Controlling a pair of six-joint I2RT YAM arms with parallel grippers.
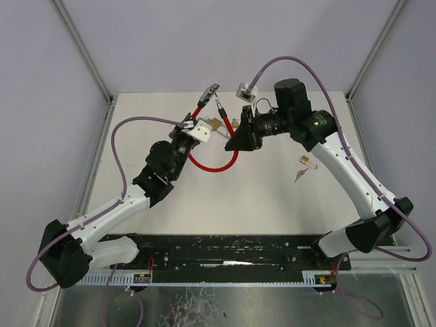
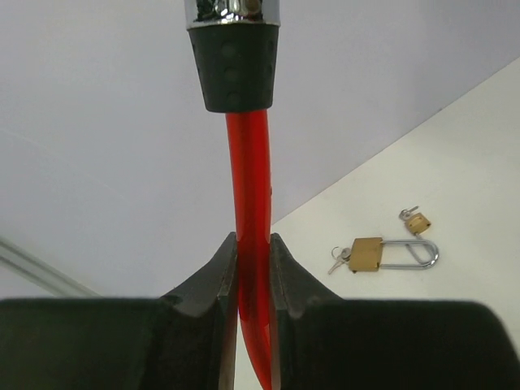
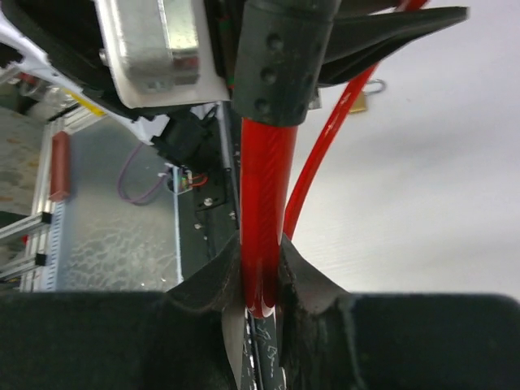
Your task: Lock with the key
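A red cable lock (image 1: 211, 167) hangs in a loop between my grippers, its two metal ends raised close together near the top centre of the top view. My left gripper is shut on one red end, just below its black-and-chrome fitting (image 2: 231, 65). My right gripper is shut on the other end, under a black fitting (image 3: 283, 65) that partly hides the left gripper behind it. Whether the two tips touch is hard to tell.
On the white table lie brass padlocks (image 2: 366, 254) with keys at the back centre, and another padlock (image 1: 304, 161) with a key (image 1: 300, 174) at the right. The front middle is clear.
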